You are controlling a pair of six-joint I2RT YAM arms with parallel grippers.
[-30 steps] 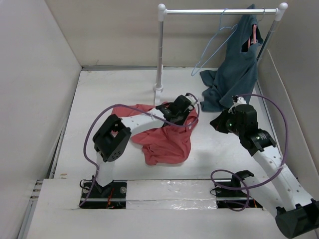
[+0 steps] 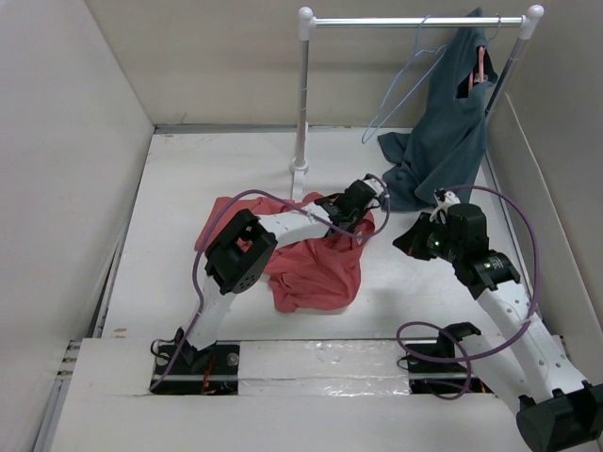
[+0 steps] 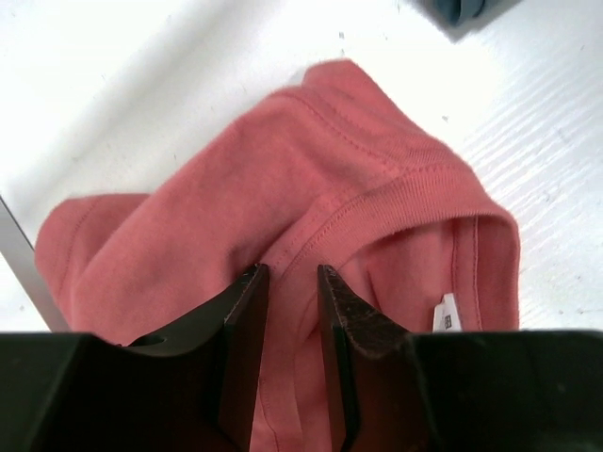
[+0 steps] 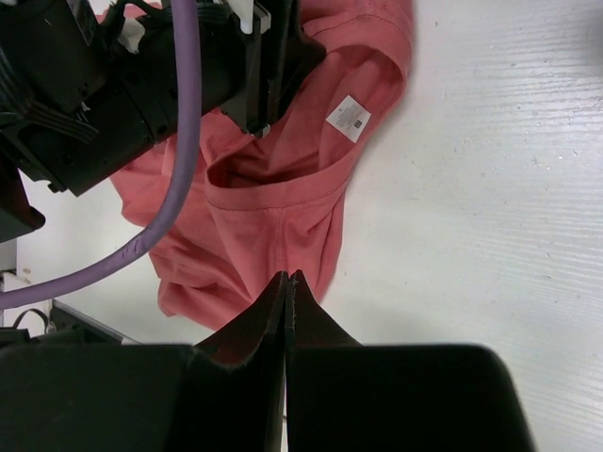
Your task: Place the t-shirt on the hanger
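Note:
The red t-shirt [image 2: 311, 278] lies crumpled on the white table, its collar and white tag visible in the right wrist view. My left gripper [image 2: 363, 202] is low over the shirt's upper right part; in the left wrist view its fingers stand apart around a seam at the neckline [image 3: 396, 202], partly open. My right gripper [image 2: 405, 243] is shut, right of the shirt, with nothing between its fingertips. A blue hanger [image 2: 391, 89] hangs empty on the rail [image 2: 367, 23].
A teal garment [image 2: 443, 141] hangs on the rail's right end and rests on the table. The rack's left post [image 2: 301, 104] stands behind the shirt. The table is clear at the left back and below my right gripper.
My left arm has shifted slightly right along the shirt. My right arm has moved very slightly. The shirt looks nearly the same.

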